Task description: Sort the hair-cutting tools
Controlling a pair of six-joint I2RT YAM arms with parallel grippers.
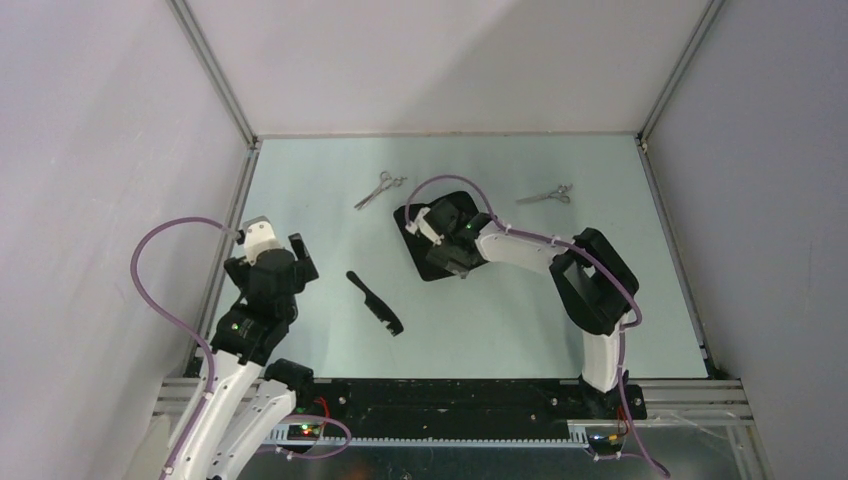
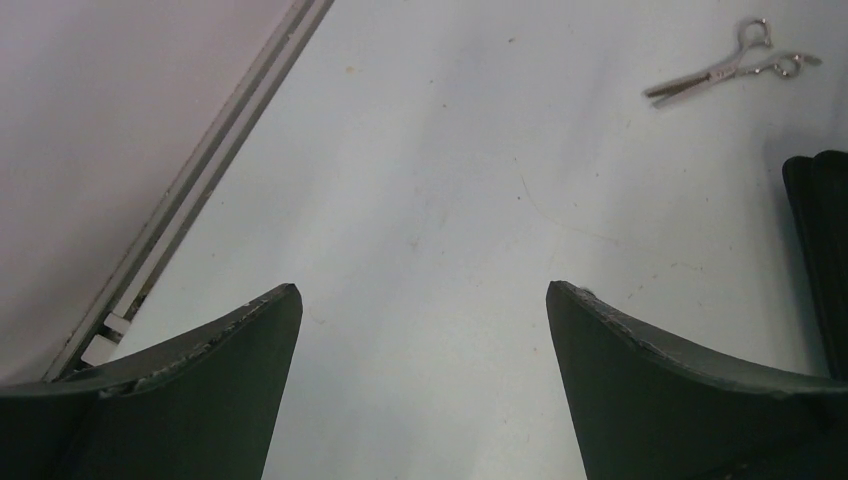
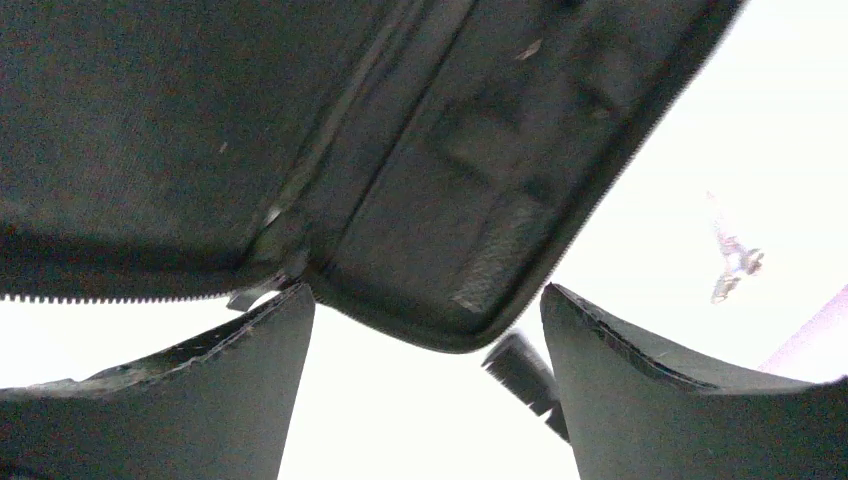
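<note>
A black zippered case (image 1: 410, 240) lies mid-table; in the right wrist view its lined interior (image 3: 420, 230) fills the top. My right gripper is over it, fingers apart; whether anything is between them is unclear. My left gripper hangs open and empty at the table's left. Silver scissors (image 1: 370, 196) lie behind and left of the case, more scissors (image 1: 543, 195) at the back right. A black comb (image 1: 375, 305) with a handle lies front-left of the case. Another black comb (image 3: 520, 370) shows blurred in the right wrist view, hidden by my arm from above.
Walls and metal rails edge the table (image 1: 300, 170). The front middle and right part of the table are clear. A dark rail strip runs along the front edge.
</note>
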